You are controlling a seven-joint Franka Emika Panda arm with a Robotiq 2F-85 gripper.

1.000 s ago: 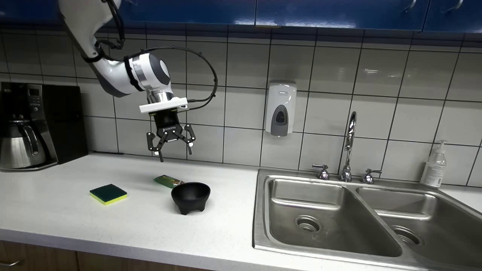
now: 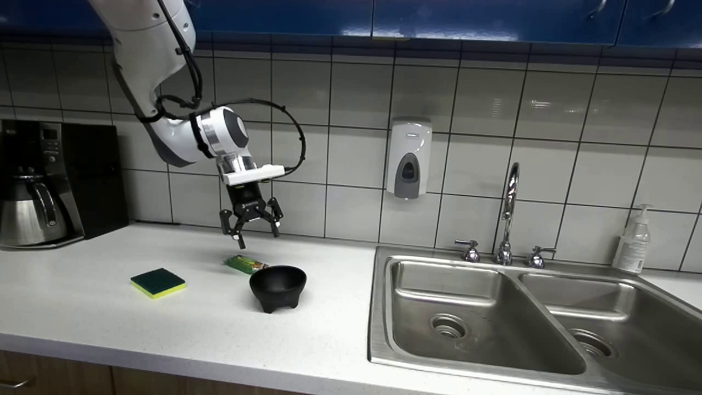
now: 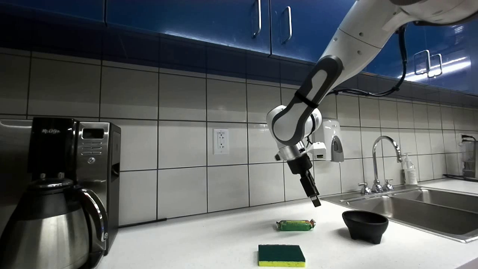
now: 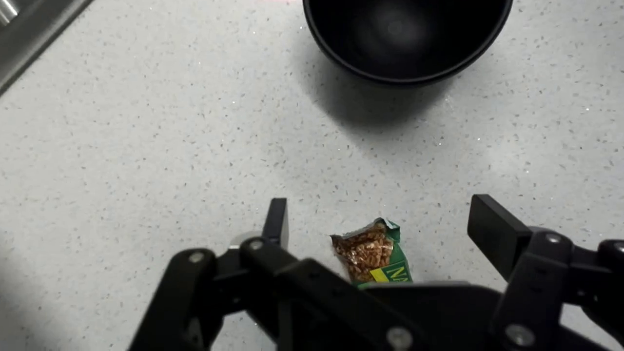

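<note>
My gripper (image 2: 256,241) is open above the counter, its fingers wide apart and nothing held between them. Below it lies a green-wrapped snack bar (image 2: 246,264), flat on the counter and apart from the fingers. In the wrist view, one end of the bar (image 4: 374,254) shows between the two fingers, while the rest is hidden behind the gripper body. A black bowl (image 2: 277,287) on short feet stands upright close to the bar. Its visible inside (image 4: 403,29) looks empty. A green and yellow sponge (image 2: 158,282) rests to the left of both.
A double steel sink (image 2: 379,309) with a faucet (image 2: 509,210) takes up the right side. At the far left stands a coffee maker (image 2: 95,178). The soap dispenser (image 2: 408,158) hangs on the tiled wall. The front stretch of counter (image 2: 197,336) is clear.
The gripper has come down a little towards the counter and turned somewhat, still open. Bar, bowl and sponge have stayed in place.
</note>
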